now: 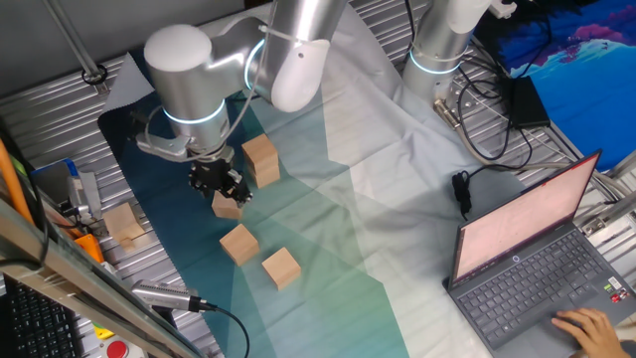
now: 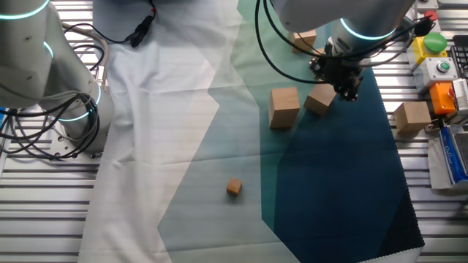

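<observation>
My gripper (image 1: 229, 189) points down just above a wooden block (image 1: 227, 207) on the dark part of the cloth and hides part of it. In exterior view 2 the gripper (image 2: 344, 82) stands right beside that block (image 2: 320, 98). How far apart its fingers are cannot be made out, and no block shows held between them. A taller wooden piece (image 1: 260, 161), apparently two blocks stacked, is close by. Two single blocks (image 1: 239, 245) lie nearer the front. A small cube (image 2: 234, 186) sits alone on the cloth.
Off the cloth, another wooden block (image 1: 124, 224) rests on the metal slats. A laptop (image 1: 527, 259) with a hand on it occupies the right. My own arm's base (image 1: 437, 55) stands at the back with loose cables. The cloth's middle (image 1: 338, 209) is clear.
</observation>
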